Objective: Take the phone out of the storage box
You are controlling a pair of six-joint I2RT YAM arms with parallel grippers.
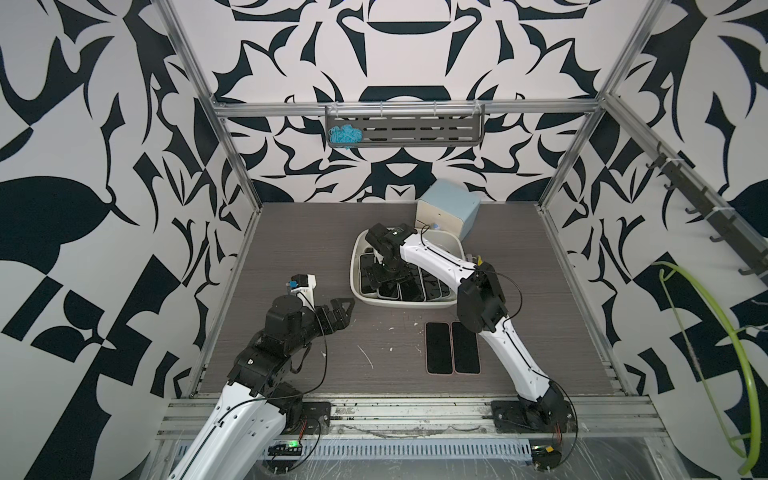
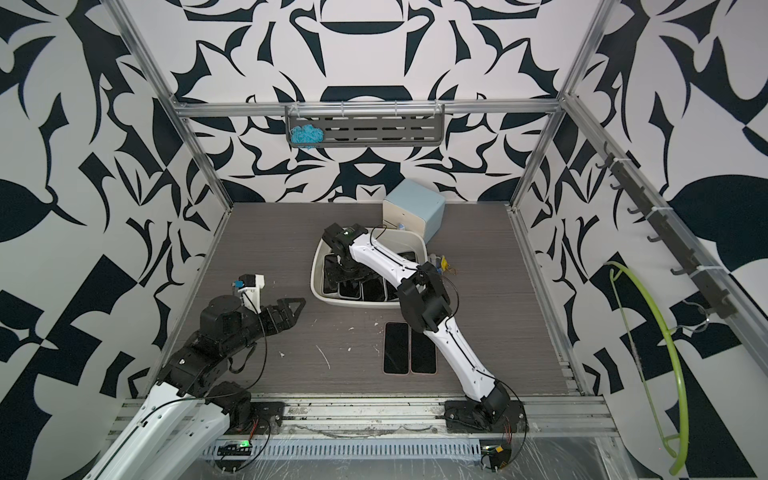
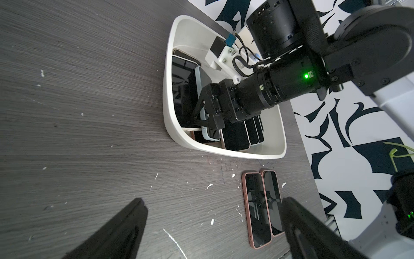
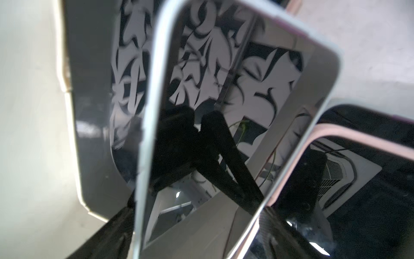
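Note:
Inside the cream storage box point(image 1: 354, 276) stand several dark-screened phones. My right gripper reaches down into its left part, with one finger on each side of a pale-edged phone point(image 3: 205, 82). Whether its pads press on that phone does not show clearly. A dark phone point(image 4: 92, 142) stands beside it on the left, and a pink-edged phone point(image 4: 366, 181) touches or nearly touches it on the right. My left gripper hangs open over the table to the left of the box, nothing between its fingers. Two phones point(image 1: 438, 349) point(image 1: 465, 349) lie flat, side by side, on the table before the box.
Behind the box stands a light-blue carton point(image 1: 450, 206). Some small yellow and grey items point(image 2: 439, 262) lie against the box's right side. The right forearm crosses over the box. Bare table point(image 1: 280, 248) lies to the left of the box.

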